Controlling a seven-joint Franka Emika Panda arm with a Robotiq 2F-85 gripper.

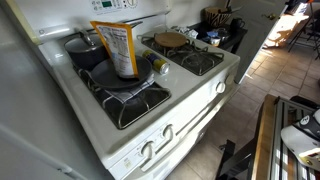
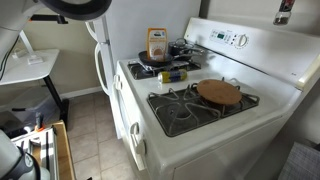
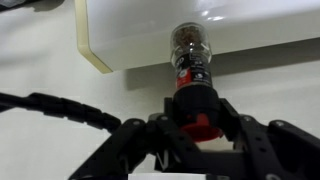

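Observation:
In the wrist view a small clear spice bottle with brownish contents, a red and black label and a dark cap points away from the camera. My gripper is shut on its cap end, where something red shows between the black fingers. Beyond the bottle lies a white surface with a pale edge. Neither exterior view shows my gripper clearly. A dark and red item at the top right of the second exterior view may be the bottle; I cannot tell.
On the white stove stand an orange and white pouch over a dark pan, a black pot, a yellow-labelled container lying on its side, and a round brown board on the burner. Open floor lies in front.

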